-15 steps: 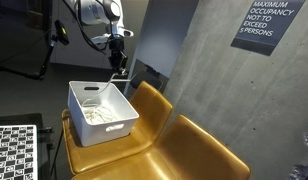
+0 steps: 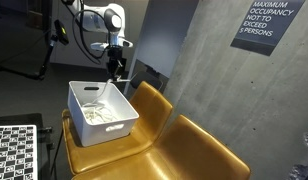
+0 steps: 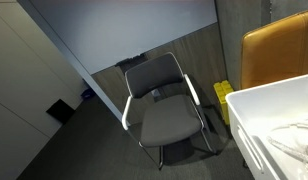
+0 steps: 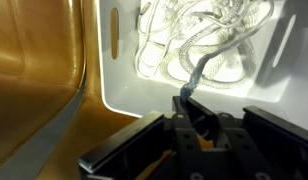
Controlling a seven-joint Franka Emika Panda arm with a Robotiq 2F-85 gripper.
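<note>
A white rope [image 4: 204,68] rises out of the white bin [image 4: 123,85] to my gripper. My gripper is shut on it, above the bin's near side in the wrist view. More of the rope lies in loose loops [image 4: 179,32] on the bin floor. From the first exterior view, the gripper [image 2: 119,75] hangs higher than the bin's rim [image 2: 102,83], toward its back right. The second exterior view shows only part of the bin [image 3: 251,142] with rope [image 3: 299,140] inside; my gripper is outside that view.
The bin rests on a tan leather seat [image 2: 94,154], with a tan backrest [image 2: 151,108] close on its right. A checkered board [image 2: 14,152] lies at the lower left. A grey chair [image 3: 172,115] stands on the floor nearby.
The arm has shifted slightly, and the raised length of rope hangs at a somewhat different angle. The bin has stayed in place.
</note>
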